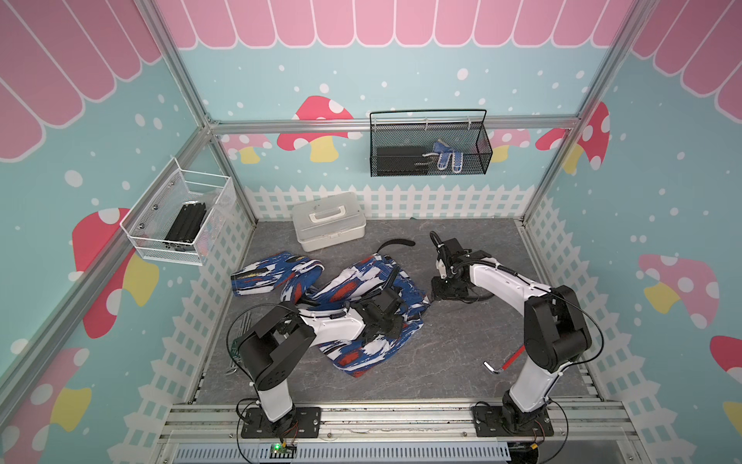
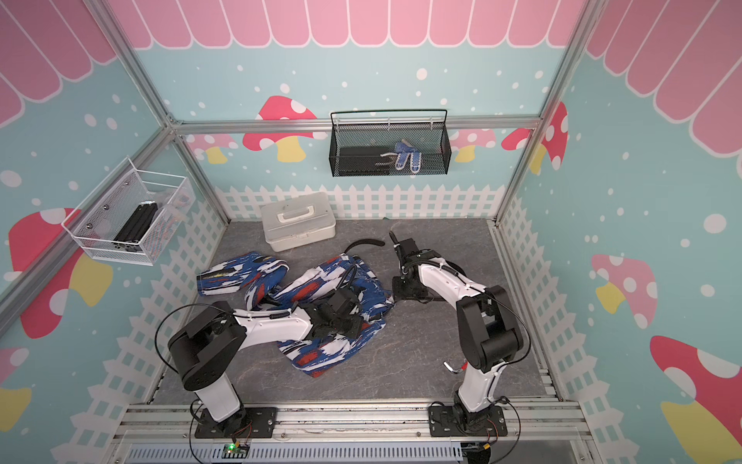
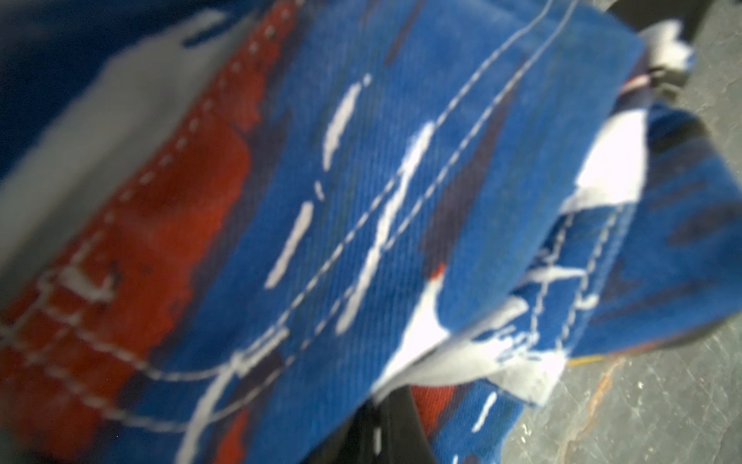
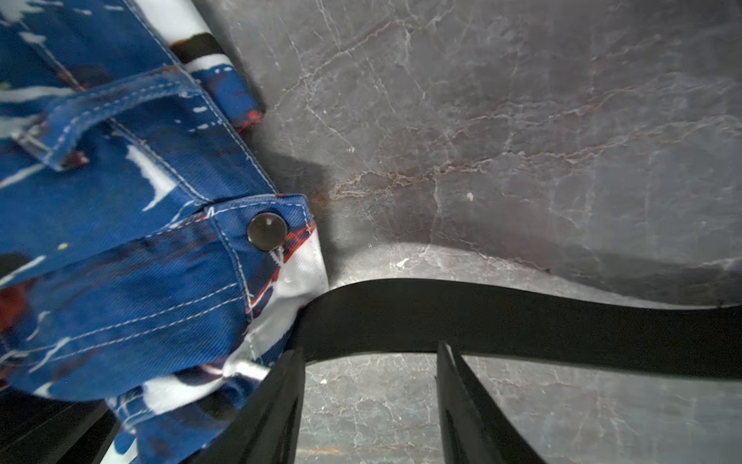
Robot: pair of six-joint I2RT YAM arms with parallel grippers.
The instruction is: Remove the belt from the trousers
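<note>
The trousers (image 1: pixel 363 282), patterned in blue, white and red, lie crumpled over the left and middle of the table. A black belt (image 4: pixel 502 317) comes out past the waistband's button and runs right across the bare table; another black strip of it (image 1: pixel 398 242) sticks out at the trousers' far side. My left gripper is shut at a fold of the trousers, the cloth gathered at its fingertips. Just right of the waistband, my right gripper stands open over the belt, nothing gripped. In the top views the right arm hides part of the belt.
A pale lidded box (image 1: pixel 328 220) stands at the back left. A red-handled tool (image 1: pixel 512 357) lies near the right arm's base. Wire baskets, one black (image 1: pixel 430 147) and one white (image 1: pixel 181 220), hang on the walls. Table is clear at front centre.
</note>
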